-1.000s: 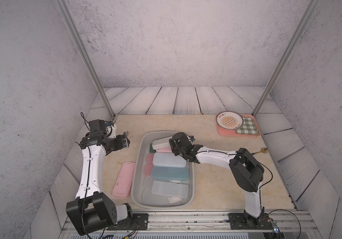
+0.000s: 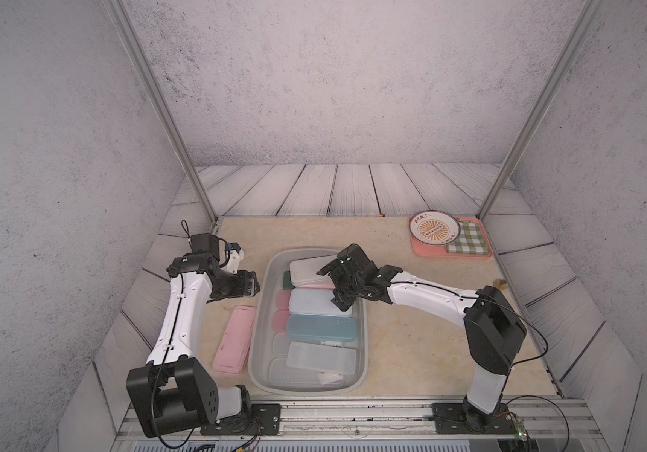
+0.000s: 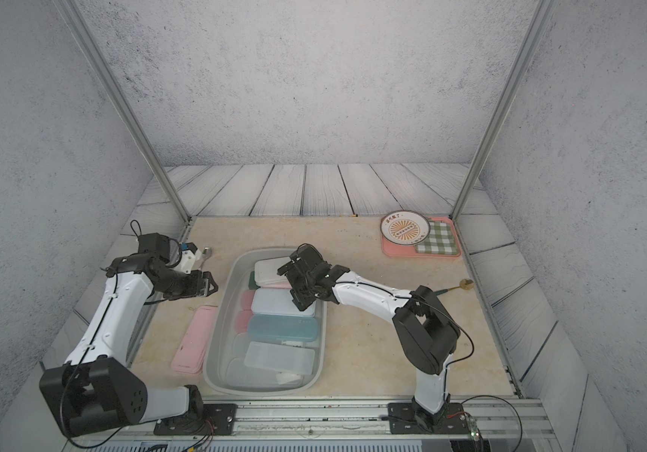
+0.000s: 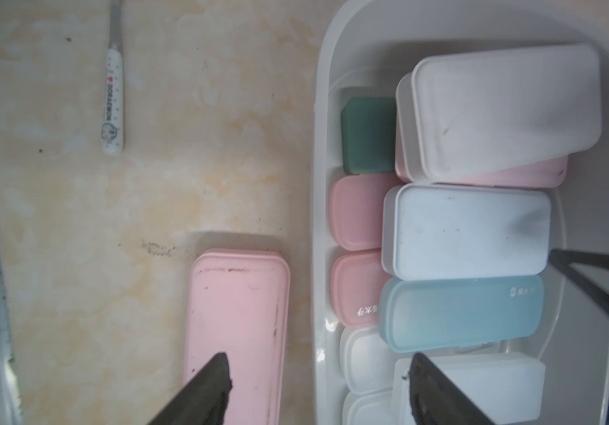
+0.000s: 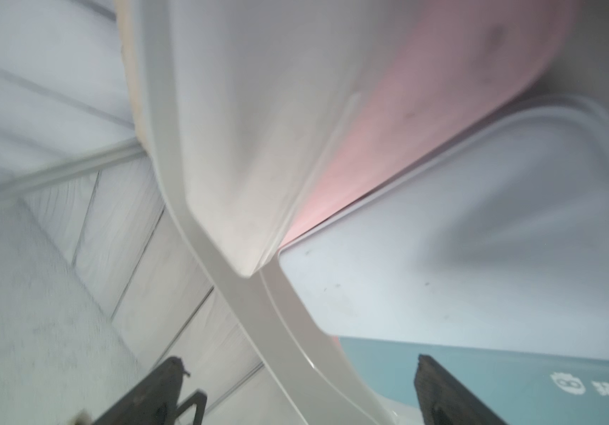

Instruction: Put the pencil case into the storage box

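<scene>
A pink pencil case (image 2: 233,339) lies on the table just left of the grey storage box (image 2: 254,354). Inside the box are several cases: a white one (image 4: 509,109) resting on a pink one at the far end, then a pale blue-white case (image 4: 471,232) and a blue case (image 4: 463,311). My left gripper is above the table's left side, fingers apart, with nothing held; the pink case lies below it. Over the box's far right part, my right gripper stands open and empty, close to the white case.
A pink tray (image 2: 451,252) with a plate (image 2: 434,227) and checked cloth sits at the back right. A spoon with a white handle (image 4: 113,99) lies at the far left. Table right of the box is mostly clear under the right arm.
The right gripper has opened and shifted slightly right, clear of the white case, which now lies flatter on the pink one. The left arm has moved right toward the box.
</scene>
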